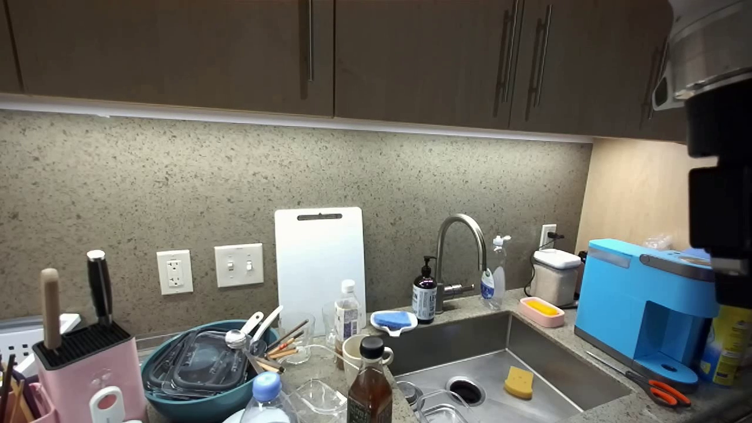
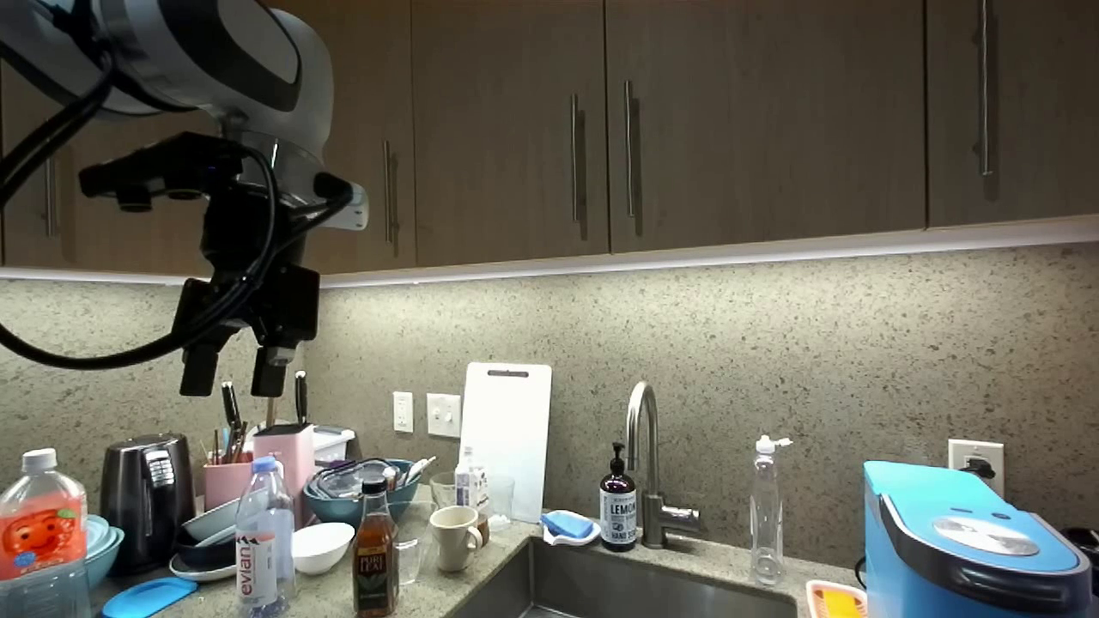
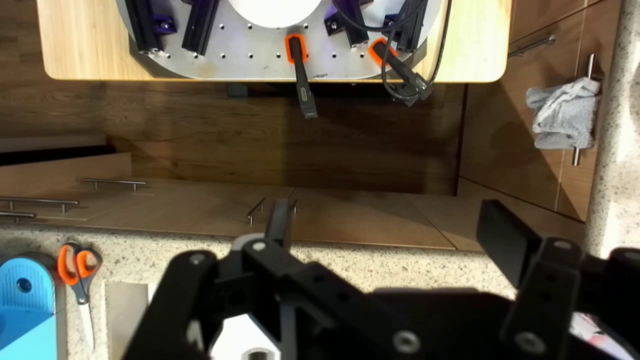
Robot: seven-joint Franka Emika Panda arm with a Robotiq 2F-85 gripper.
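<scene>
In exterior view 2 my gripper (image 2: 233, 382) hangs at the upper left, pointing down, its two fingers apart with nothing between them. The wrist view shows the same wide gap between the finger pads, above the counter's front edge. Only part of the dark gripper body shows at the right edge of exterior view 1. A yellow sponge (image 1: 519, 382) lies in the steel sink (image 1: 486, 366) beside the drain. On a small white dish behind the sink rests a blue sponge (image 1: 392, 321).
A brown bottle (image 2: 375, 561), an Evian bottle (image 2: 259, 556), a mug (image 2: 455, 539) and a teal bowl (image 1: 201, 406) crowd the left counter. Right of the sink stand the blue coffee machine (image 1: 629, 310) and orange-handled scissors (image 1: 667, 395). Cabinets (image 2: 762, 113) overhang the counter.
</scene>
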